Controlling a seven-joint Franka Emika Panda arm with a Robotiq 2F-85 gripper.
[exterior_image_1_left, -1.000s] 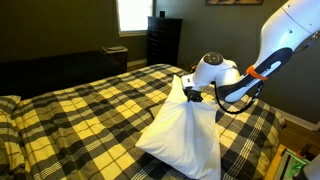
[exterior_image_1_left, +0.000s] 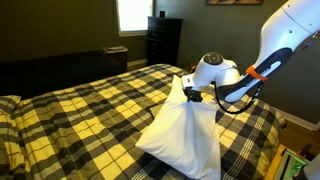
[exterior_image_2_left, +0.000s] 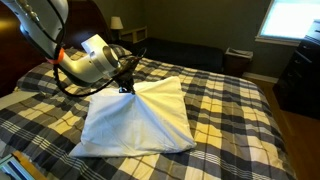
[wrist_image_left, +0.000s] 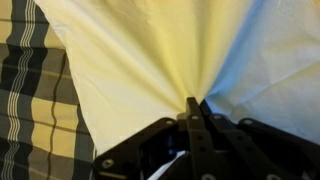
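A white cloth (exterior_image_1_left: 182, 137) is spread over the plaid bed cover, its upper part drawn up toward my gripper (exterior_image_1_left: 191, 97). In the wrist view, folds of the cloth (wrist_image_left: 150, 60) run together at the fingertips of the gripper, which is shut on it. From the other side, the cloth (exterior_image_2_left: 135, 125) rises to a peak just under the gripper (exterior_image_2_left: 127, 90), while its lower edge lies on the bed. The far side of the pinched part is hidden by the arm and the folds.
A plaid bed cover (exterior_image_1_left: 85, 130) surrounds the cloth, with wide bare room to its left in exterior view 1. Behind it stand a dark dresser (exterior_image_1_left: 163, 40) and a small side table (exterior_image_1_left: 115, 55). At the lower right is a wooden edge (exterior_image_1_left: 295, 132) by the arm's base.
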